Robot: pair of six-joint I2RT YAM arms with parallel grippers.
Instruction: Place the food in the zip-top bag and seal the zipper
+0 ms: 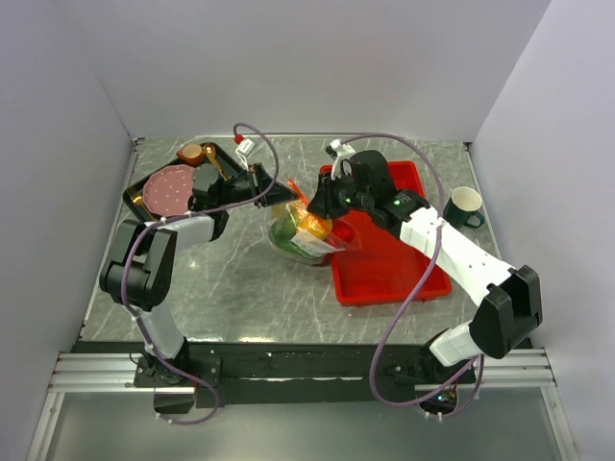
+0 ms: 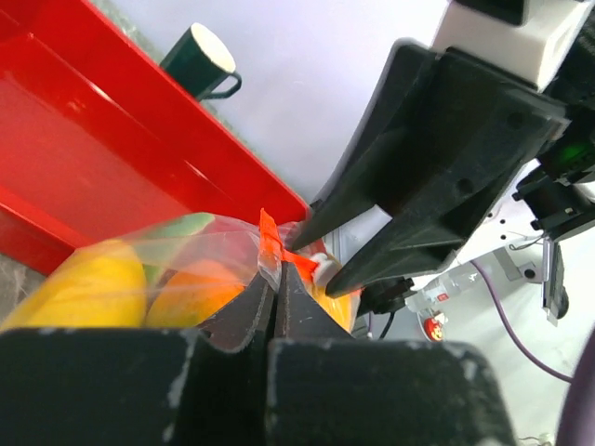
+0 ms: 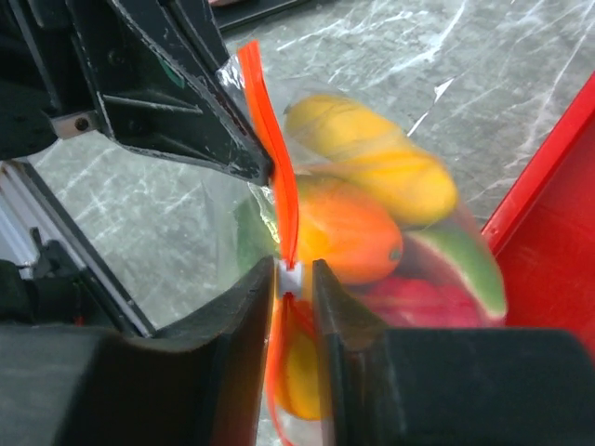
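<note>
A clear zip bag (image 1: 312, 240) full of toy food, including a yellow mango (image 3: 372, 158), an orange one (image 3: 349, 228) and green pieces, lies by the red tray, its orange zipper (image 3: 274, 139) uppermost. My left gripper is shut at one end of the zipper, the bag's top edge at its fingertips. My right gripper is at the zipper's middle, fingers close around the strip near the white slider (image 3: 290, 277); whether they grip it is unclear.
The red tray (image 1: 389, 283) is right of the bag, a green mug (image 1: 465, 204) beyond it. A dark tray with a pink plate (image 1: 165, 187) stands back left. The front left counter is clear.
</note>
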